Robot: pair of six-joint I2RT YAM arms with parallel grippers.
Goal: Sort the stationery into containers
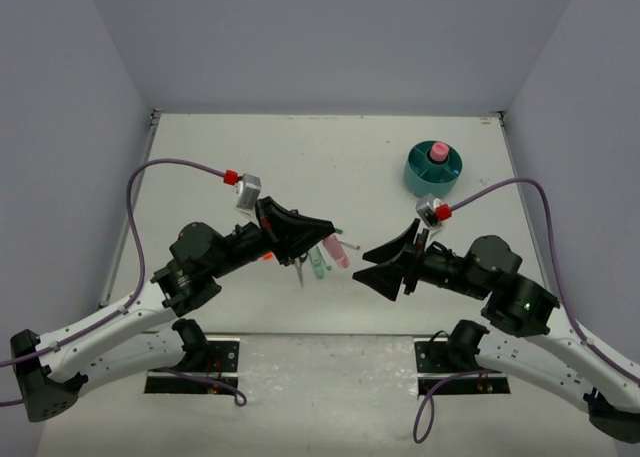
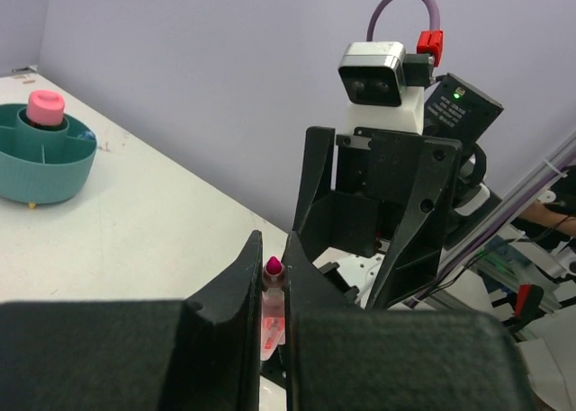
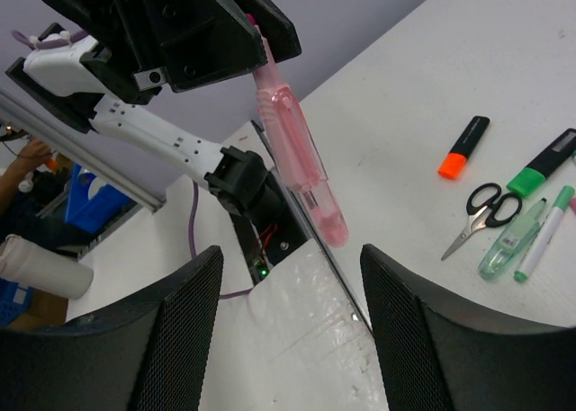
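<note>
A translucent pink cutter-like tool (image 3: 292,146) hangs tilted in the air, its upper end between the fingers of my left gripper (image 1: 332,227), which is shut on it. Its magenta tip (image 2: 274,265) shows between those fingers in the left wrist view. To the right, my right gripper (image 1: 362,266) stands open and apart from the tool. On the table lie scissors (image 3: 477,220), an orange highlighter (image 3: 463,147), a green highlighter (image 3: 543,163), a green cutter (image 3: 513,240) and a white pen with green ends (image 3: 544,235). A round teal container (image 2: 45,168) holds a pink-topped item (image 2: 45,107).
The teal container stands at the table's back right, beyond my right arm (image 1: 480,275). White tabletop (image 1: 280,157) lies bare at the back and middle. Grey walls (image 1: 330,47) bound the back and sides.
</note>
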